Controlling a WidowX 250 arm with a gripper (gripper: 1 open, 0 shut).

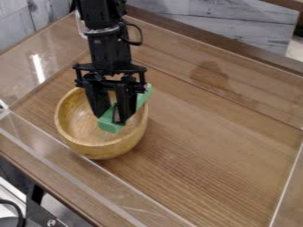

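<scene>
My black gripper (113,107) reaches down into a round tan bowl (84,136) on the left part of the wooden table. It is shut on a mint-green object (116,121), which is partly hidden behind the black fingers and held inside or just over the bowl.
The wooden table (213,151) is bare to the right of the bowl, with a pale edge at the far right. A white marbled panel (236,27) runs along the back. Dark cables lie at the lower left corner.
</scene>
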